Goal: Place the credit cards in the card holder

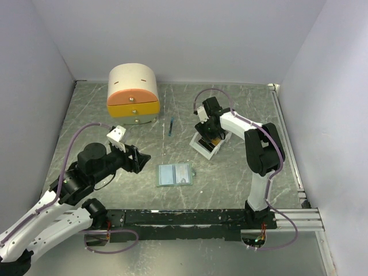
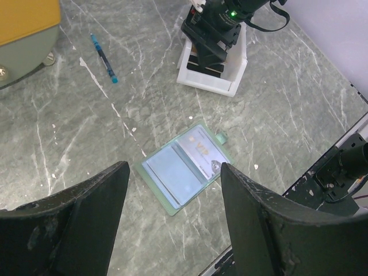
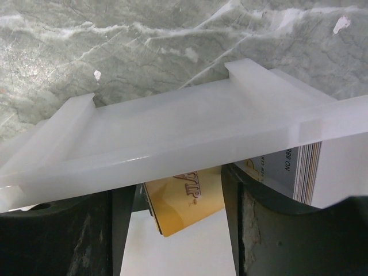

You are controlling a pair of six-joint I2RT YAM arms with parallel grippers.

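Observation:
The card holder (image 1: 175, 175), green-edged with two clear pockets, lies open on the table; gold lettering shows in its right-hand pocket (image 2: 201, 148). Cards sit in a white tray (image 1: 202, 150): a dark one (image 1: 206, 144), gold cards (image 3: 190, 201) and a grey-edged stack (image 3: 293, 172). My right gripper is inside the tray, its open fingers on either side of the gold cards; whether they touch is unclear. My left gripper (image 1: 144, 161) hangs open and empty left of the holder.
A small drawer cabinet (image 1: 133, 95) with a yellow drawer stands at the back left. Between it and the tray lies a blue pen (image 1: 171, 126). Bare table surrounds the holder.

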